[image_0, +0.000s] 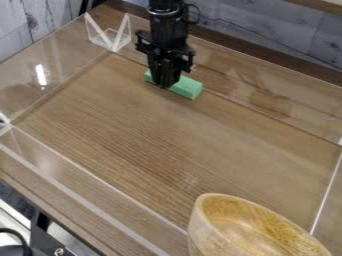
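Observation:
The black robot arm reaches down from the top centre to a green block (186, 88) on the wooden table (160, 160). Its gripper (164, 78) is over the left part of the block, which it partly hides. The fingers are dark and small, so whether they hold the block or are apart cannot be made out.
A large yellow bowl (247, 225) sits at the bottom right. Clear plastic pieces lie at the top left and left edge. The middle and right of the table are otherwise clear, with a wall behind.

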